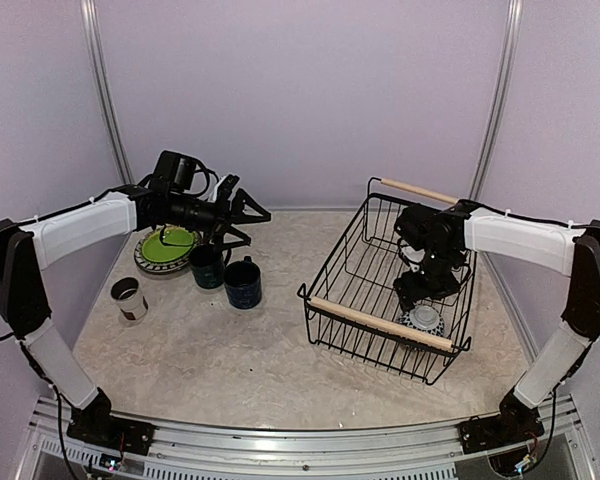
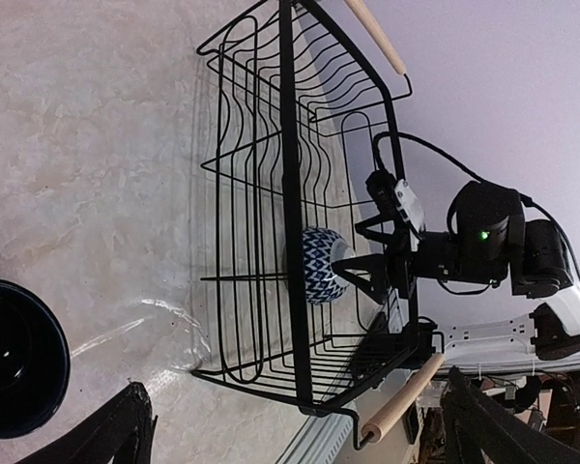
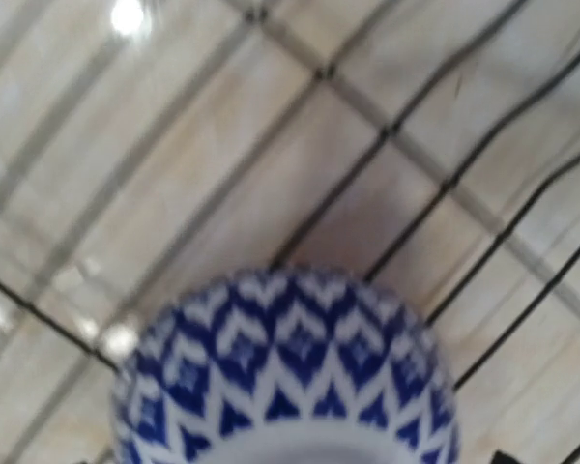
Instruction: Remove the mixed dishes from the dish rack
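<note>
A blue-and-white patterned bowl point(image 1: 421, 319) lies in the front right of the wire dish rack point(image 1: 389, 326); in the right wrist view the bowl point(image 3: 286, 358) fills the lower middle, upside down or tilted. My right gripper point(image 1: 412, 290) is inside the rack just above and behind the bowl, its fingers apart with the bowl between their tips; in the left wrist view it point(image 2: 365, 253) is beside the bowl point(image 2: 321, 266). My left gripper point(image 1: 248, 222) hangs open over the mugs at the left, holding nothing.
Two dark mugs point(image 1: 244, 284) stand left of the rack, with a green plate point(image 1: 163, 243) on a patterned plate behind and a metal cup point(image 1: 128, 298) at the far left. The front middle of the table is clear.
</note>
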